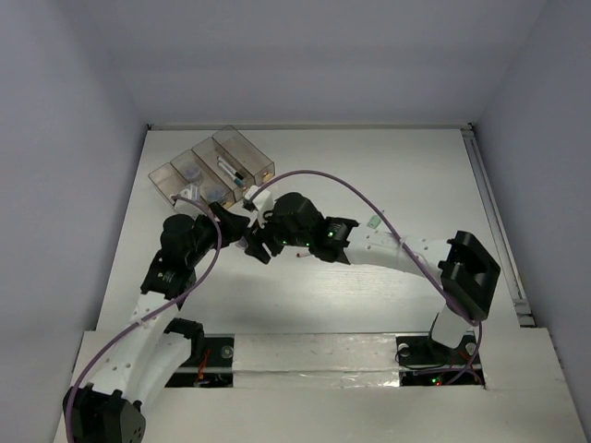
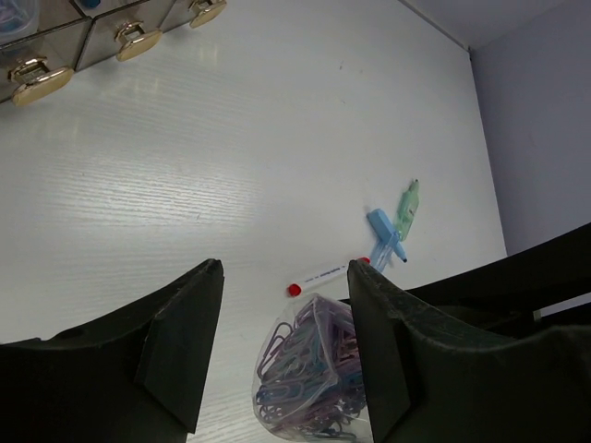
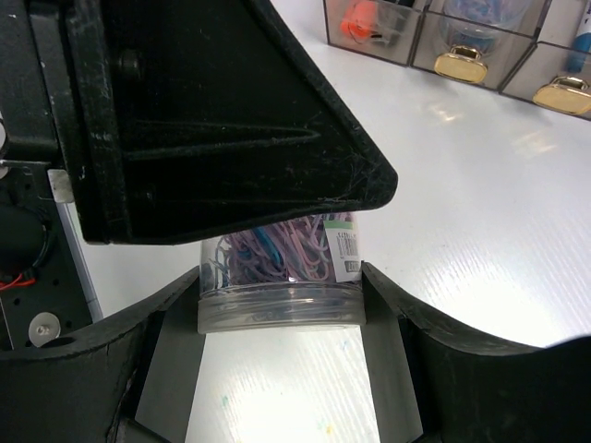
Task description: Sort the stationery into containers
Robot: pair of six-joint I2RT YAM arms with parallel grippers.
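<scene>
In the right wrist view my right gripper is shut on a clear tub of coloured paper clips (image 3: 277, 309), its fingers at opposite sides of it. A black left-gripper finger (image 3: 277, 157) crosses over that tub's upper part. In the left wrist view my left gripper has its fingers apart, with the clip tub (image 2: 309, 388) low between them. The tub lies near or behind the right-hand finger (image 2: 392, 351), and a gap shows on the other side; whether it is gripped there is unclear. Both grippers meet in front of the clear compartment box (image 1: 259, 157).
The box holds pens (image 1: 229, 172), an orange item (image 3: 365, 18) and a clear tub (image 3: 485, 14). A red-ended marker (image 2: 328, 277), a blue item (image 2: 388, 235) and a green bottle (image 2: 408, 208) lie loose on the table. Its back right is clear.
</scene>
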